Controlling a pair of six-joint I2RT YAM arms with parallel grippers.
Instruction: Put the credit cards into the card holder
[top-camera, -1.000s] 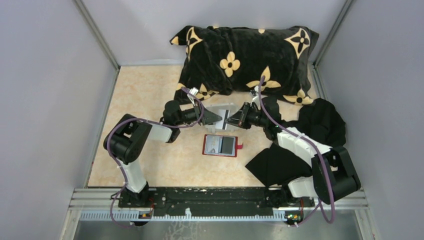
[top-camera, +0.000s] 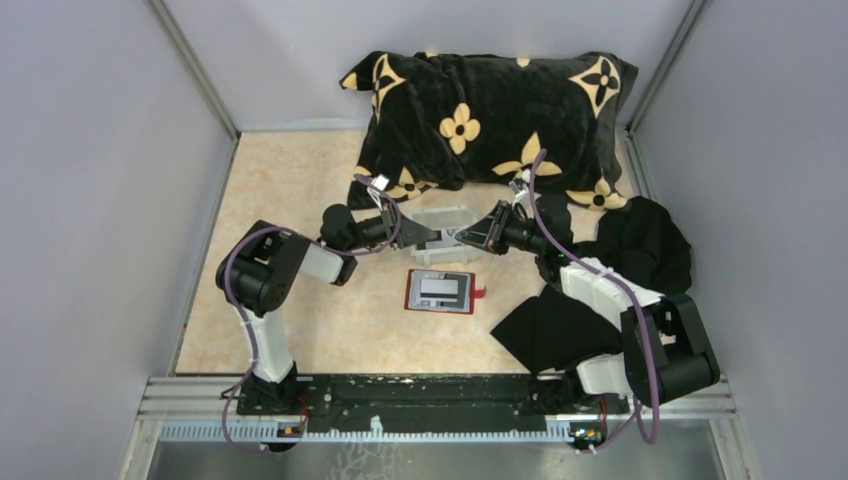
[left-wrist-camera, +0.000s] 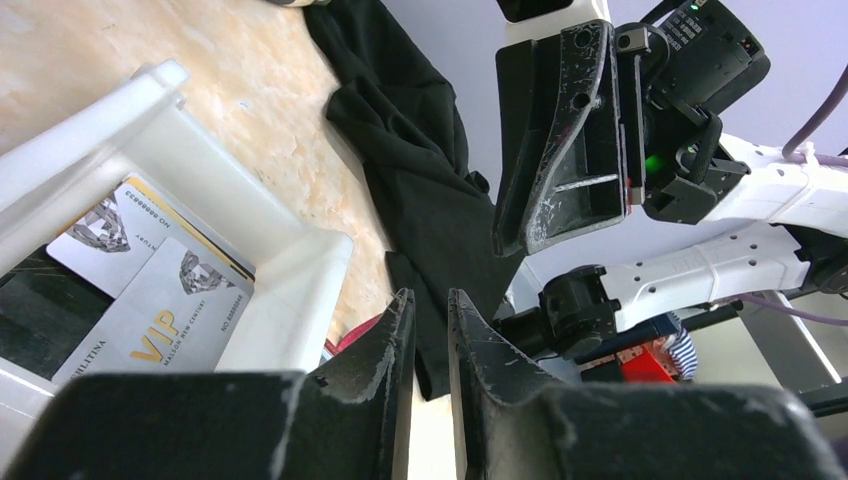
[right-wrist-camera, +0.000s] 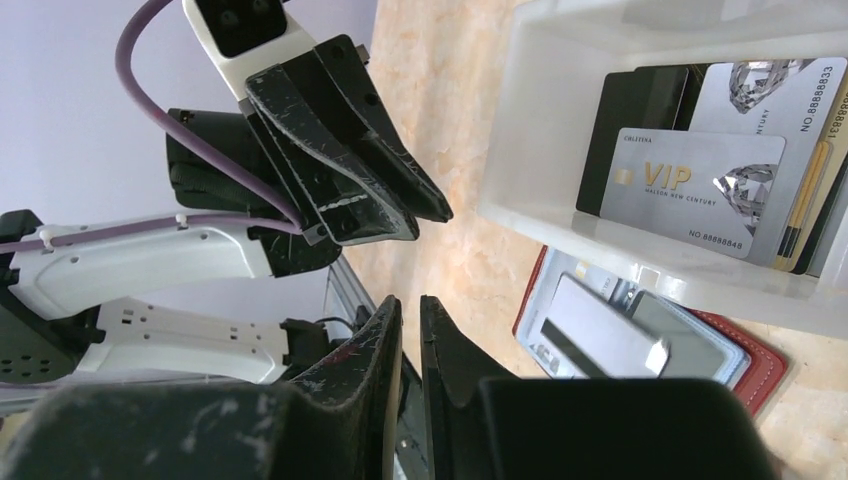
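Observation:
A white card with a dark stripe (right-wrist-camera: 603, 327), blurred at one edge, shows over the open red-edged card holder (right-wrist-camera: 768, 372); whether it rests there cannot be told. In the top view it lies over the middle of the holder (top-camera: 408, 291). My left gripper has a narrow empty gap between its fingers. Facing it across the white tray, my right gripper is also slightly open, holding nothing. Several cards, with a silver VIP card (right-wrist-camera: 690, 185) on top, lie inside the tray (right-wrist-camera: 500, 150). Both grippers hover above this tray, apart from each other.
A black patterned pillow (top-camera: 490, 120) fills the back. Black cloth (top-camera: 550, 325) lies on the right. A red tab (top-camera: 479, 293) sticks out from the holder's right side. Free table is at the left and front.
The white striped card was between my two grippers before; now it is out of both, over the holder. The grippers have drawn slightly apart.

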